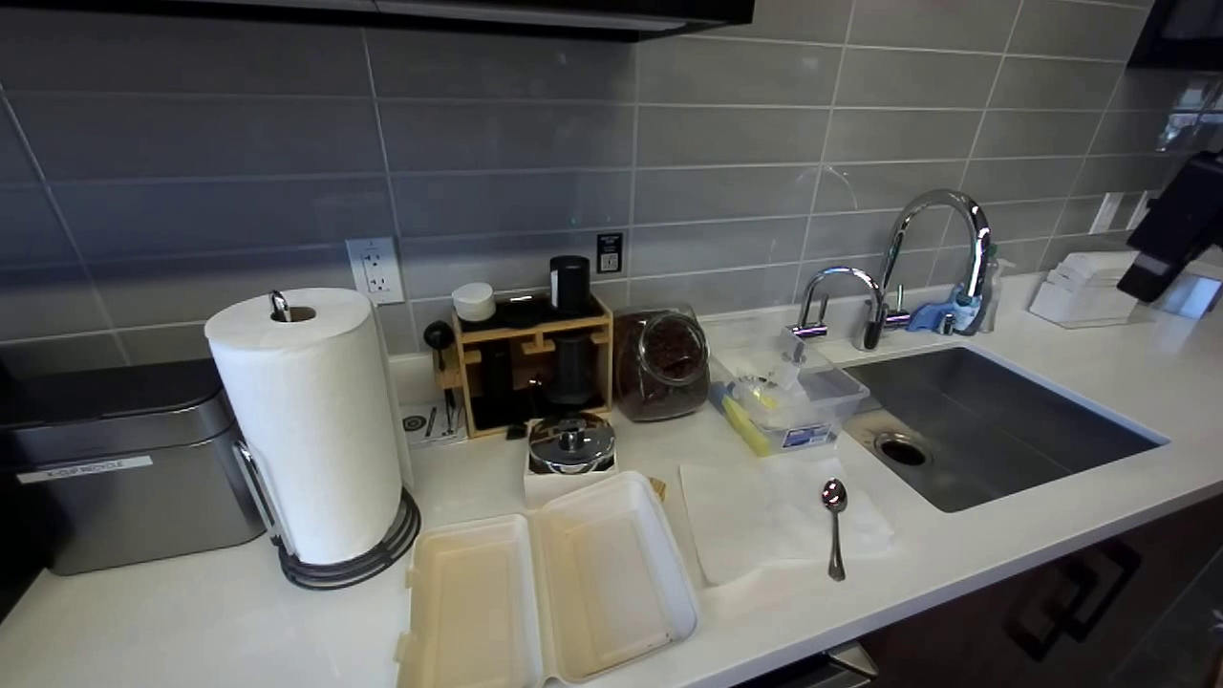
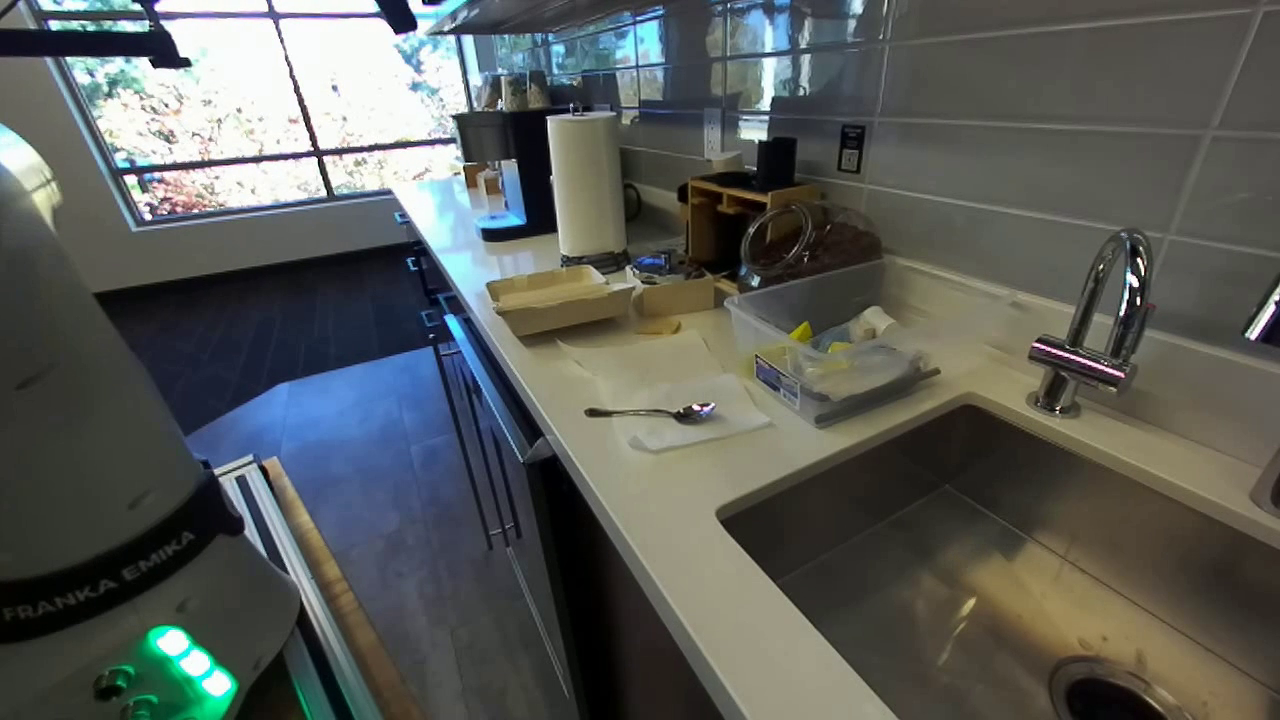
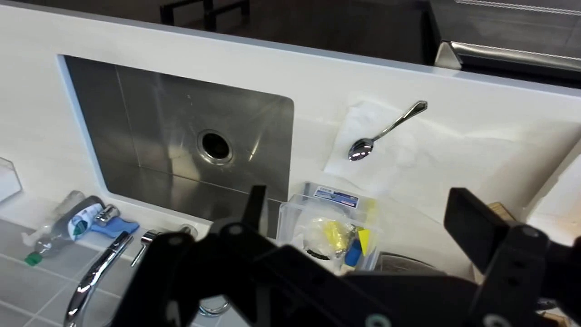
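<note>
My gripper is open, its two dark fingers wide apart in the wrist view with nothing held between them. It hangs well above the counter. In exterior view 1 only a dark part of it (image 1: 1181, 229) shows at the right edge. A metal spoon (image 1: 834, 527) lies on a white paper napkin (image 3: 354, 122) near the counter's front edge, its handle reaching past the paper. An open, empty takeout container (image 1: 608, 573) sits left of the paper in exterior view 1. The clear plastic bin (image 2: 828, 282) behind the spoon holds bagged items and something yellow.
The sink (image 1: 1009, 424) with its tall faucet (image 1: 975, 224) lies right of the bin. A paper towel roll (image 1: 310, 424), a glass jar (image 1: 661, 365) and a wooden rack (image 1: 533, 338) stand along the back. Counter to the sink's right is largely bare.
</note>
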